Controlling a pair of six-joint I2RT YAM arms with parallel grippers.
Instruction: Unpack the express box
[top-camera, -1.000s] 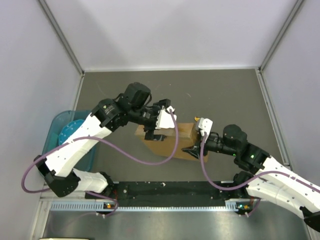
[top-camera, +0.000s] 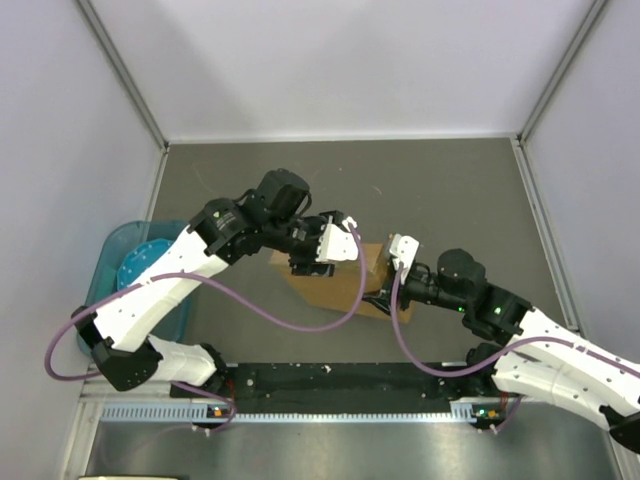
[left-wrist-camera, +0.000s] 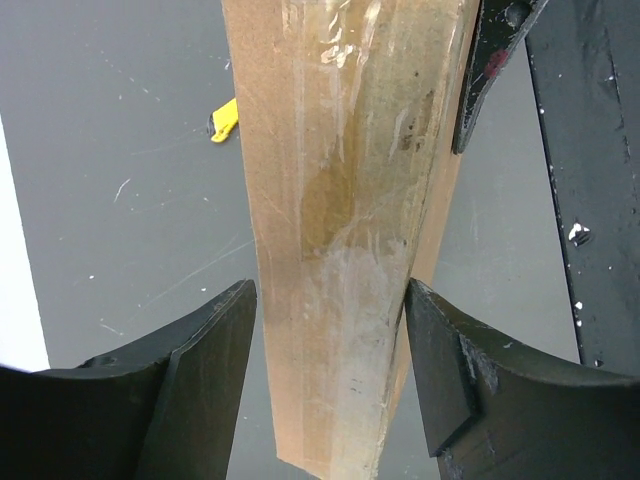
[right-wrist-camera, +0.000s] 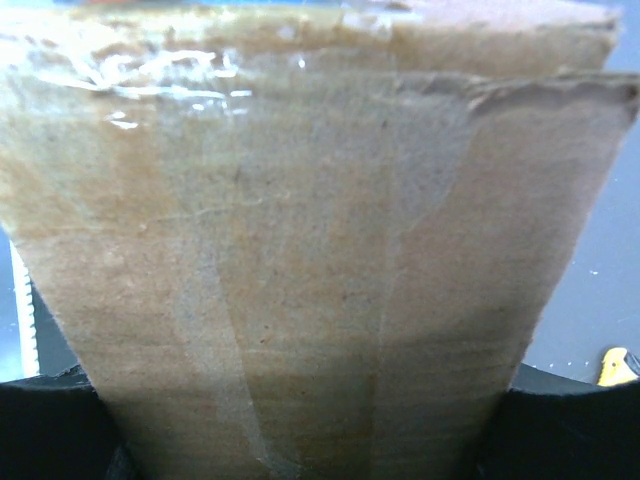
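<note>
The brown cardboard express box (top-camera: 335, 291) is held tilted above the grey table. Clear tape on its narrow side shows in the left wrist view. My right gripper (top-camera: 380, 299) is shut on the box's right end; in the right wrist view its dark fingers (right-wrist-camera: 50, 420) press either side of the cardboard. My left gripper straddles the narrow side with its fingers apart. Its right fingertip meets the box edge, while the left one lies very close to the other edge; contact there is hard to judge. The box's contents are hidden.
A yellow-handled tool (left-wrist-camera: 224, 121) lies on the table behind the box. At the far left stands a teal basket (top-camera: 118, 245) holding a blue round item (top-camera: 143, 262), partly covered by my left arm. The back of the table (top-camera: 440, 185) is clear.
My left gripper has shifted slightly right along the box. The box and my right gripper have moved a little left, and the yellow tool is now hidden in the top view.
</note>
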